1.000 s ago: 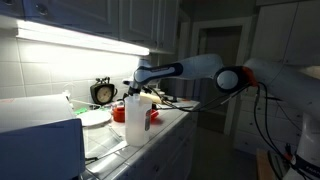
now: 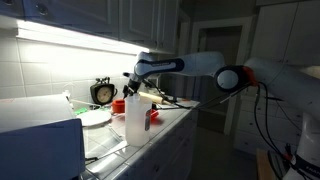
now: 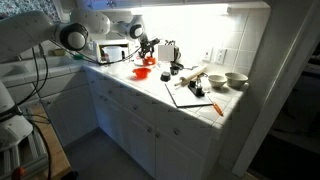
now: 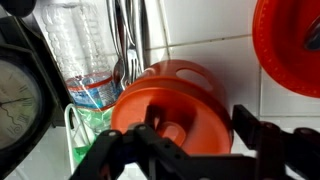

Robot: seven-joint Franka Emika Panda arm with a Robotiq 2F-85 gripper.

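In the wrist view a glossy red-orange container (image 4: 185, 80) with a rounded rim fills the middle. My gripper is shut on its near side, the dark fingers overlapping the rim. Part of the container is hidden behind them. At the far end of the counter in exterior view 2, the gripper (image 3: 149, 46) is just above the red container (image 3: 150, 60). Exterior view 1 shows the gripper (image 2: 130, 81) small and dark, beyond a white upright container. Whether the held container touches the counter cannot be told.
A red bowl (image 3: 141, 74) sits close by on the counter. A clear bottle (image 4: 85, 65) and metal utensils (image 4: 127, 45) lie beside the held container in the wrist view. White bowls (image 3: 216, 82) and a pale board with a dark edge occupy the counter's nearer part.
The wrist end of my arm has risen and tilted slightly in exterior view 1. The counter objects show no clear movement.
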